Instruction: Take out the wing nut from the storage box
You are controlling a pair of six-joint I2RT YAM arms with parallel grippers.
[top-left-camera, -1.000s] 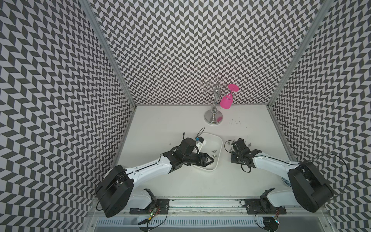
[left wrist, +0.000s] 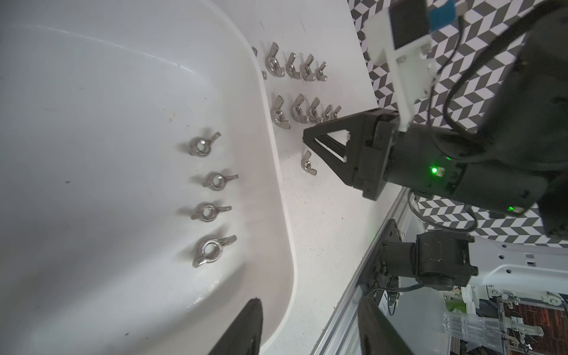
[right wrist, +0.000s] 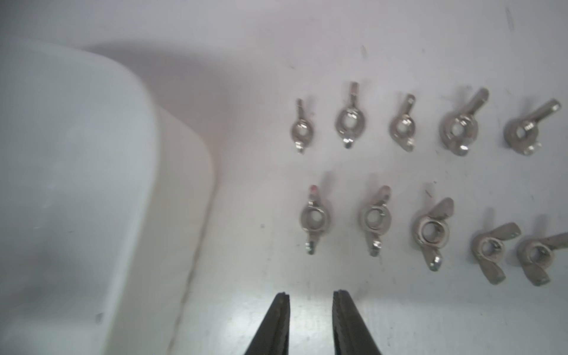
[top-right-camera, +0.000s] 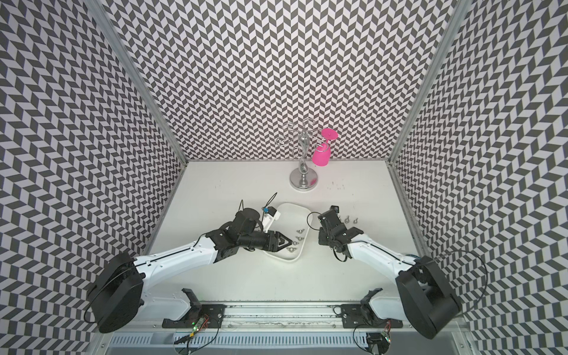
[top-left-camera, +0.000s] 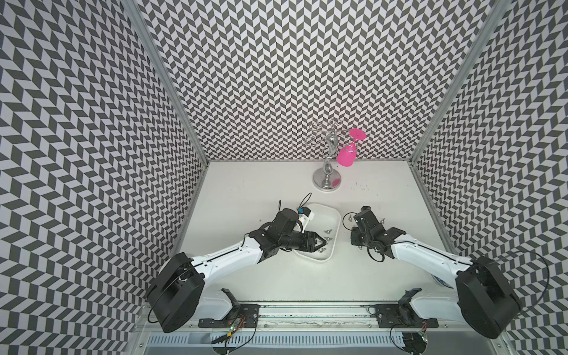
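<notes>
The white storage box (left wrist: 106,177) holds several wing nuts (left wrist: 210,249) in a column near its right wall. My left gripper hangs over that wall, fingers wide apart with nothing between them. On the table right of the box, two rows of wing nuts (right wrist: 432,230) lie spread out. My right gripper is over the bare table just in front of those rows, its fingertips part open with no object visible between them. In the left wrist view the right gripper's side shows above the table, outside the box.
A chrome stand (top-left-camera: 326,180) with an upturned pink glass (top-left-camera: 346,152) stands at the back of the table. The table's left side and front strip are clear. Both arms are close together around the box.
My right arm has risen slightly and shifted a little toward the back and left. My left gripper has moved very little.
</notes>
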